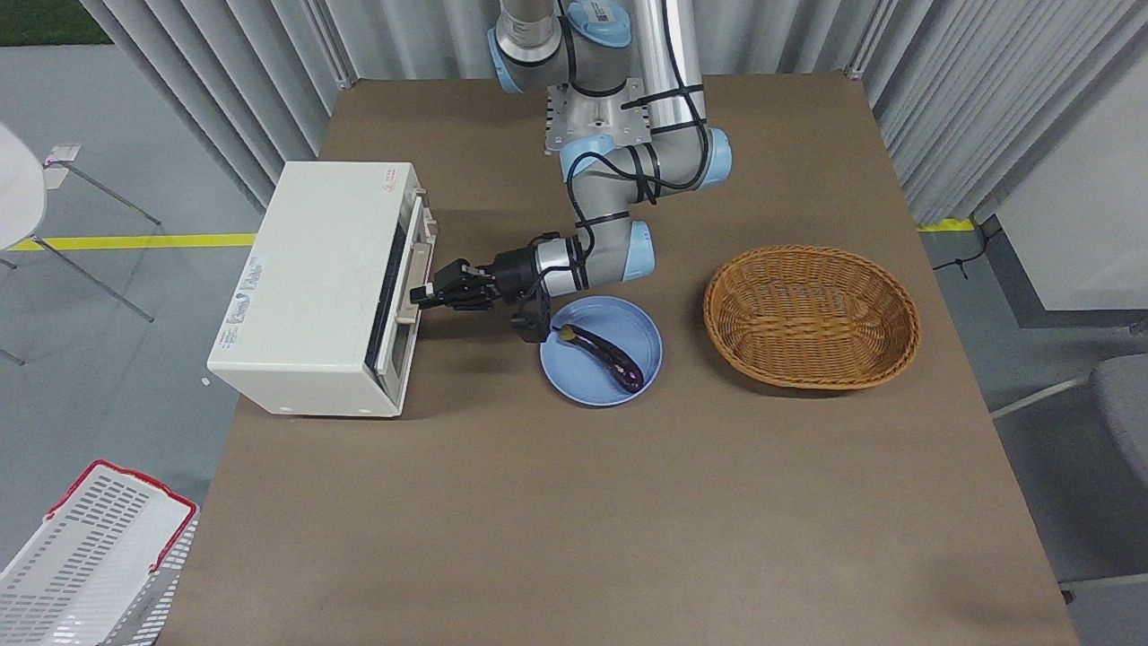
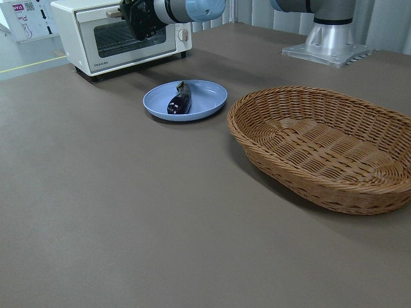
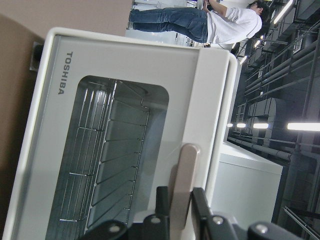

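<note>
A white Toshiba toaster oven (image 1: 304, 285) stands on the left of the table. My gripper (image 1: 421, 298) is at its door; in the wrist view the fingers (image 3: 199, 210) sit either side of the pale door handle (image 3: 184, 175), apparently shut on it. The door (image 3: 125, 60) is slightly parted from the body along its top edge. A dark purple eggplant (image 1: 603, 355) lies on a blue plate (image 1: 576, 382) just right of the oven, below the arm.
An oval wicker basket (image 1: 813, 318) stands right of the plate. The front of the table (image 1: 603, 517) is clear. In the wrist view a person (image 3: 225, 25) stands in the background.
</note>
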